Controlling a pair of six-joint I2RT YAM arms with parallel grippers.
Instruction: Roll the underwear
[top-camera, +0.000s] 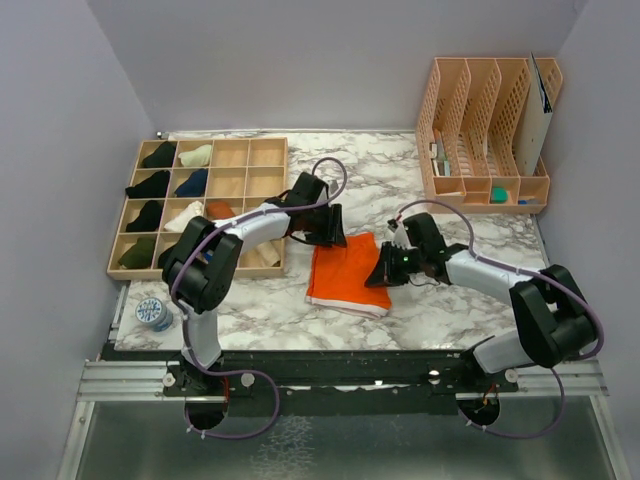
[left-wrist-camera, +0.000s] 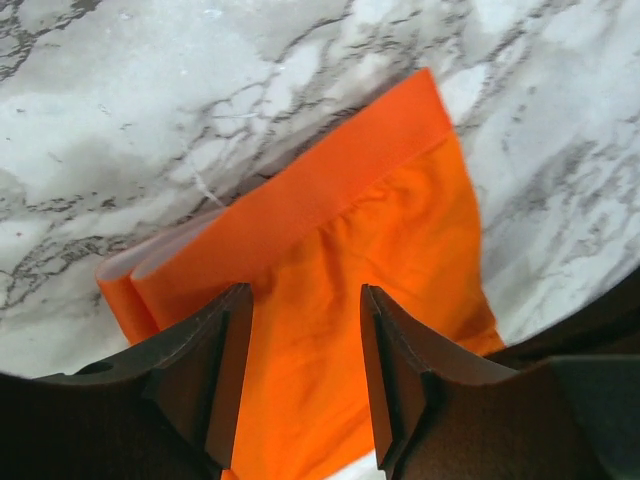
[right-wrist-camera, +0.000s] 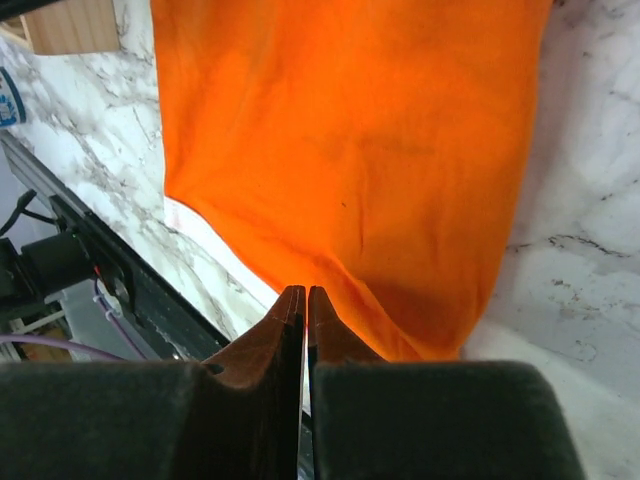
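The orange underwear (top-camera: 343, 268) lies spread flat in the middle of the marble table, its white-edged side towards the front. At its far edge is my left gripper (top-camera: 338, 230); in the left wrist view this gripper has its fingers apart above the orange cloth (left-wrist-camera: 330, 260), and no cloth shows pinched between them. My right gripper (top-camera: 381, 281) is over the garment's right side. Seen from the right wrist, that gripper's (right-wrist-camera: 306, 290) fingertips are almost together, with a thin slit between, above the cloth (right-wrist-camera: 350, 150) by its front right corner.
A wooden divided box (top-camera: 230, 152) with several rolled cloths stands at the left, partly behind the left arm. A slatted organiser (top-camera: 466, 200) is at the back right. A blue-white can (top-camera: 153, 313) stands front left. Marble is bare at the right.
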